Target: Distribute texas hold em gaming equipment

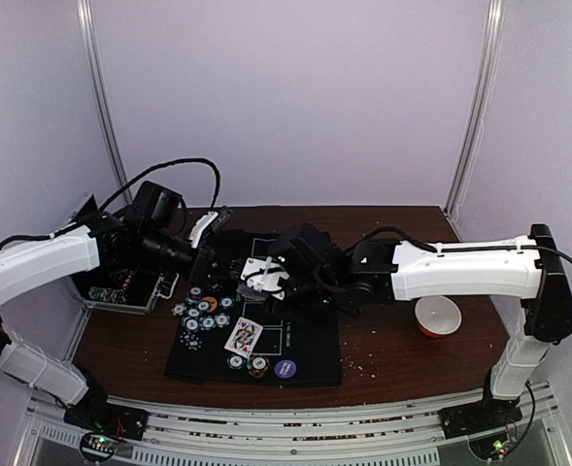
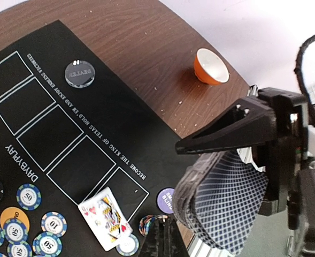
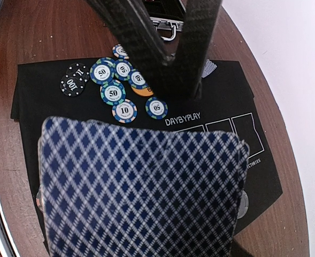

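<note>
My right gripper is shut on a deck of cards [image 3: 141,193], blue checked backs showing, held above the black mat [image 2: 114,85]. My left gripper is shut, nothing visible between its fingertips, just left of the right one in the top view [image 1: 208,267]. A loose card, the queen of hearts [image 2: 105,218], lies face up on the mat's printed boxes. Chips [image 3: 113,92] lie scattered on the mat, with a purple small blind marker [image 1: 285,369] and a dark round marker [image 2: 79,74].
An open metal case [image 1: 116,301] stands at the left. An orange bowl [image 1: 438,316] sits on bare wood at the right. Walls enclose the table; both arms meet over the middle.
</note>
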